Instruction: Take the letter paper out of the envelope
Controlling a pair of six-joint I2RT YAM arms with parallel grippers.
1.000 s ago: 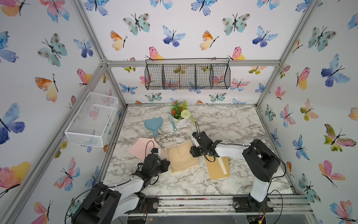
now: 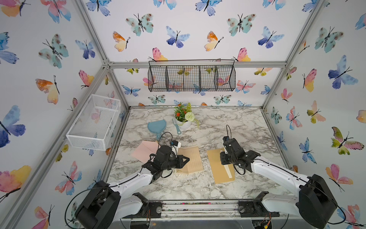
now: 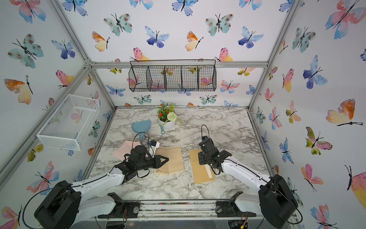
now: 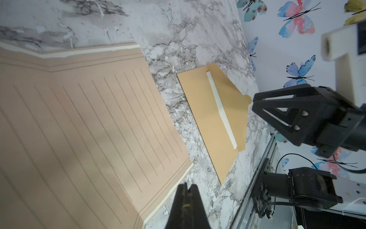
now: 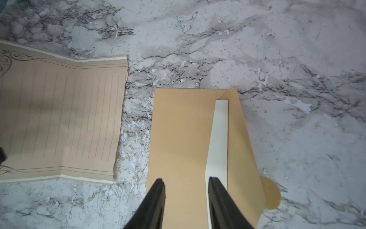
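Note:
The lined beige letter paper [image 4: 103, 126] lies spread on the table with a fold crease, outside the brown envelope [image 5: 183, 126]. To its right, separated by a strip of marble, lies that envelope with a white strip [image 5: 220, 133] along its right side. My left gripper is shut over the letter, nothing visible between its fingers. Above the envelope is my right gripper, its fingers [image 5: 155, 198] partly open and apart; I see only envelope through the gap.
A pink envelope [image 2: 145, 149] lies left of the letter, partly behind the left arm. Farther back are a blue dustpan [image 2: 157, 126], a small blue brush [image 2: 176, 126] and a potted plant [image 2: 185, 117]. The table's back right is clear.
My left gripper has moved right, from the letter's left edge to over it. My right gripper has moved from the letter's right edge to over the brown envelope. The letter lies flat now, but was held between the grippers a second ago.

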